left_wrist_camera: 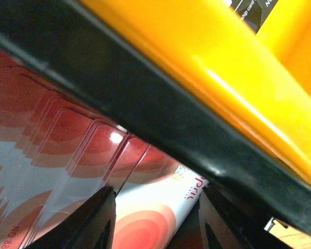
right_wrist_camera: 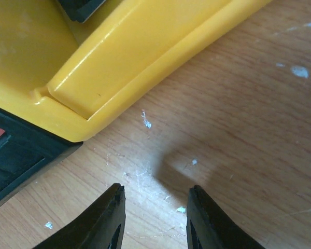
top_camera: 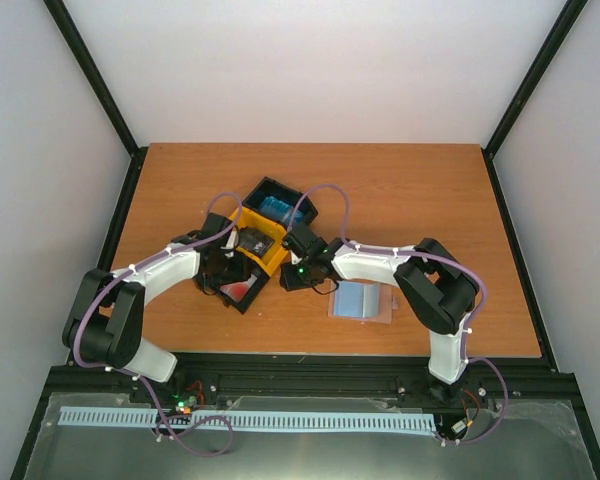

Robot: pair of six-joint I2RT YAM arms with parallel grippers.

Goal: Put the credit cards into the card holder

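Red-and-grey cards [left_wrist_camera: 145, 225] stand leaning in a row inside the front black bin [top_camera: 244, 308]. My left gripper is down at that bin, partly open, with its fingers on either side of the endmost card's corner; whether they touch it cannot be told. To the right of the bins my right gripper stands partly open over bare wood, with nothing between its fingers. The pale blue card holder [top_camera: 356, 300] lies open on the table at the front right, clear of both grippers.
A yellow bin [top_camera: 279, 257] with dark cards [top_camera: 255, 241] adjoins the front bin. Behind it stands another black bin [top_camera: 270, 186] with blue cards [top_camera: 277, 209]. Yellow wall and black corner are close to my right fingers. The right and back table is otherwise free.
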